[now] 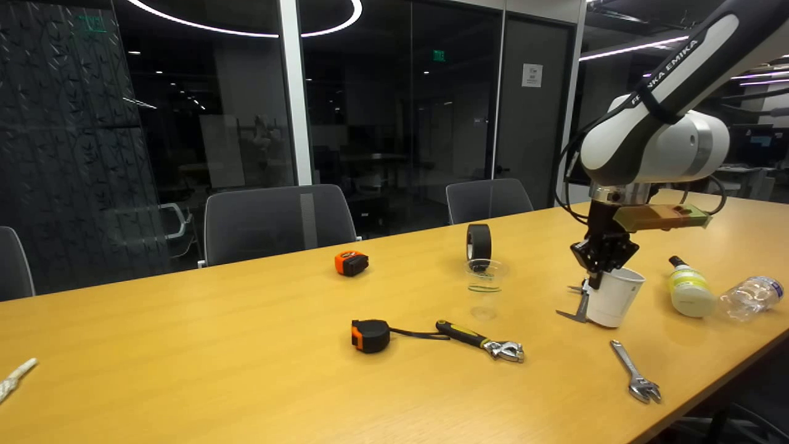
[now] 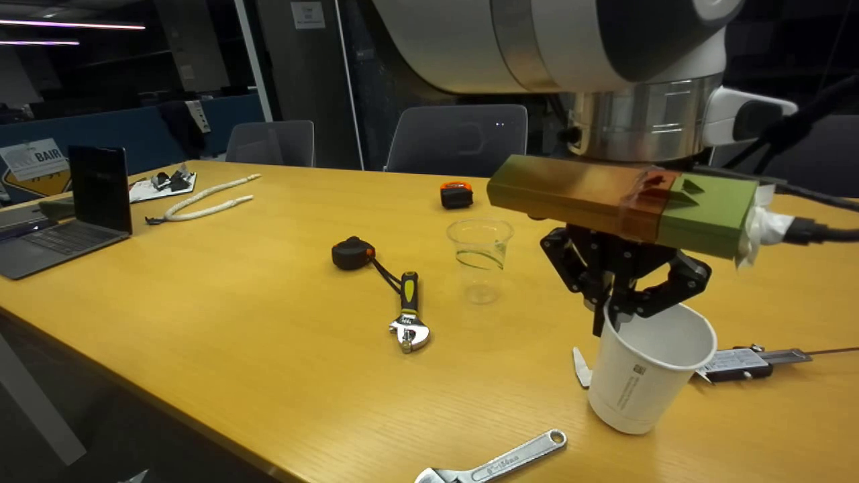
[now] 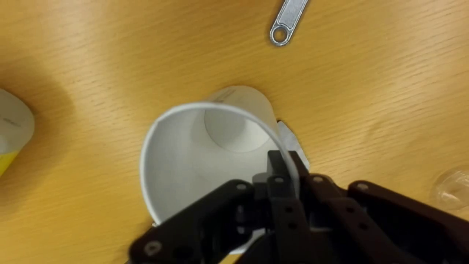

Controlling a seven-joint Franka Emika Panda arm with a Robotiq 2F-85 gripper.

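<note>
A white paper cup (image 1: 614, 300) leans on the table at the right of exterior view 1, its mouth tipped away from upright. My gripper (image 1: 596, 280) points down and is shut on the cup's rim, one finger inside the wall and the other outside. The wrist view looks into the empty cup (image 3: 189, 154), with the dark fingers (image 3: 277, 169) pinching its edge. Exterior view 2 shows the cup (image 2: 632, 386) tilted below the gripper (image 2: 609, 310); whether its base fully touches the table I cannot tell.
Close behind the cup lies a digital caliper (image 2: 737, 363). A wrench (image 1: 634, 374) is in front, a clear cup (image 1: 484, 285) and a second wrench (image 1: 481, 340) to the left. Two bottles, one yellow-labelled (image 1: 690, 288) and one clear (image 1: 751, 297), lie to the right.
</note>
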